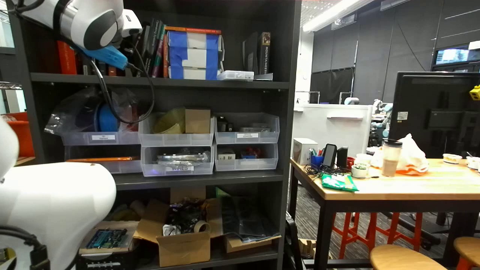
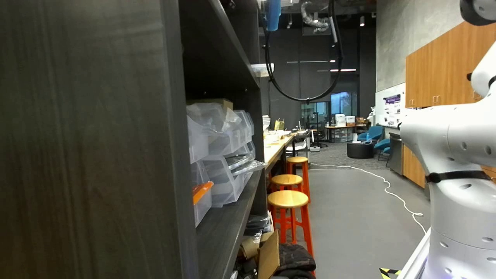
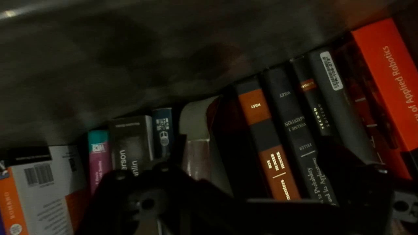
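In the wrist view my gripper stands open, its dark fingers apart and nothing held between them. Beyond the gap a row of books shows: an orange-and-black book [image 3: 270, 160], a black Wiley volume [image 3: 292, 121] and a worn grey-topped spine [image 3: 196, 121]. A bright orange book [image 3: 390, 78] leans at the right end. How near the fingertips are to the spines, I cannot tell. Exterior view 1 has the white wrist of my arm [image 1: 96, 27] in front of the upper shelf's left end, hiding several books and the fingers.
The upper shelf [image 1: 180, 83] also carries a blue-and-white stack [image 1: 193, 54] right of the books. Below are clear bins [image 1: 177, 139], with a cable loop [image 1: 152, 94] hanging in front. The shelf's side wall [image 2: 88, 139] stands close; grey floor [image 2: 353, 209] is open beside it.
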